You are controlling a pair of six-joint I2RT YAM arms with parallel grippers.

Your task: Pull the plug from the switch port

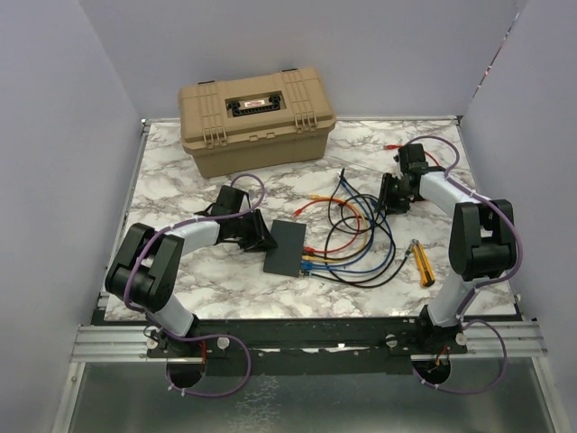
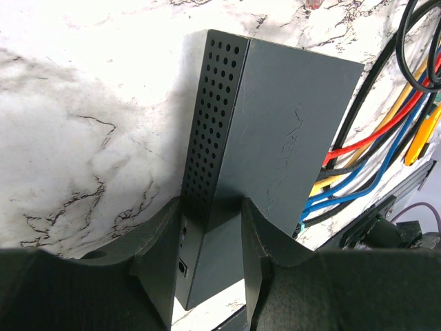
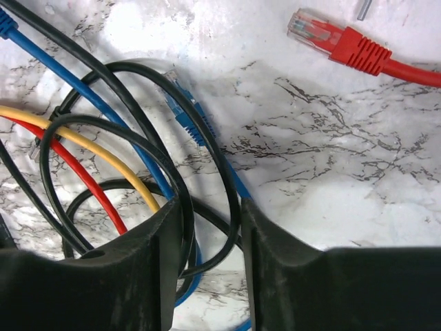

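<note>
The switch is a dark grey flat box lying left of the table's middle. Red, yellow, blue and black cables come from its right side; in the left wrist view the plug ends there are partly hidden by the box. My left gripper stands part open at the perforated side, one finger over the top face, the other along the side; whether they touch cannot be told. The right gripper is part open above the cable tangle, with black cable showing between its fingers. A loose blue plug lies near it.
A tan toolbox stands at the back left. An orange-yellow cutter lies at the right. In the right wrist view a red plug rests apart from the tangle. Bare table surrounds the left arm.
</note>
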